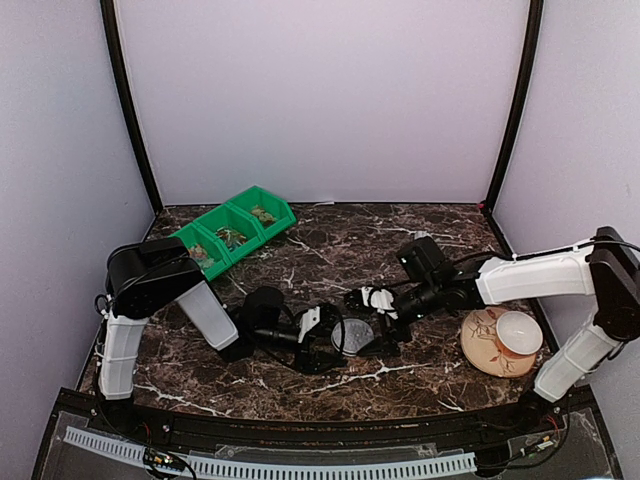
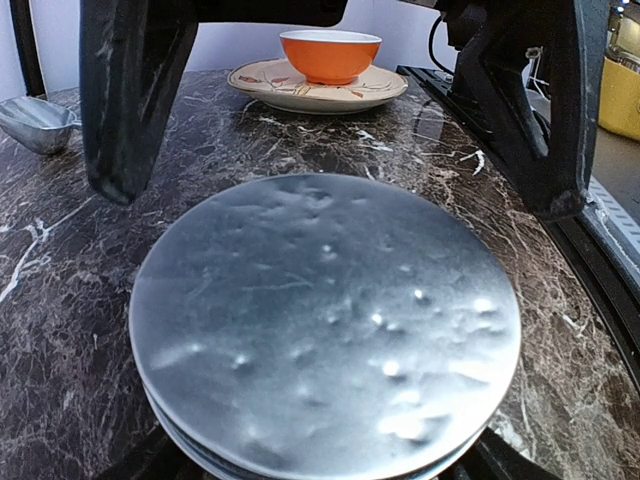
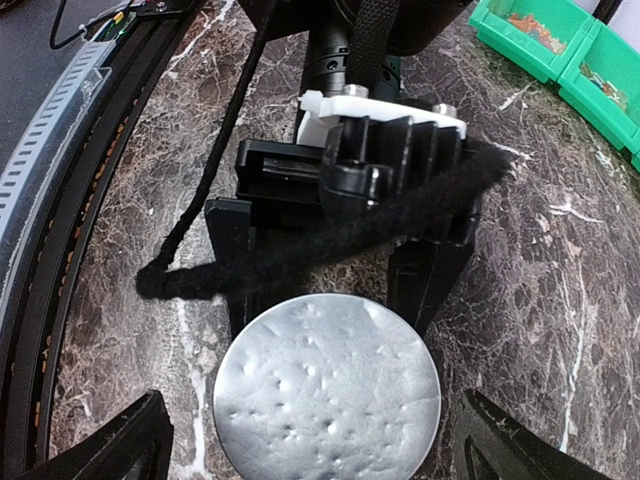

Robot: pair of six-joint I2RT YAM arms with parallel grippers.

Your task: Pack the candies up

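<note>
A round container with a silver lid [image 1: 352, 337] stands upright near the table's front middle, its lid [image 2: 325, 320] filling the left wrist view. My left gripper [image 1: 333, 352] is shut on its body from the left; the lid hides most of that grip. From the right comes my right gripper [image 1: 374, 342], its fingers [image 3: 515, 445] spread wide on either side of the lid [image 3: 328, 385], with gaps showing. The green three-compartment bin [image 1: 283, 232] at the back left holds small wrapped candies [image 1: 231, 238] in its compartments.
At the right, an orange bowl [image 2: 335, 57] with a white inside sits on a patterned plate [image 2: 250, 82]. A metal scoop lies towards the back right, partly behind the right arm. The table's back middle is clear.
</note>
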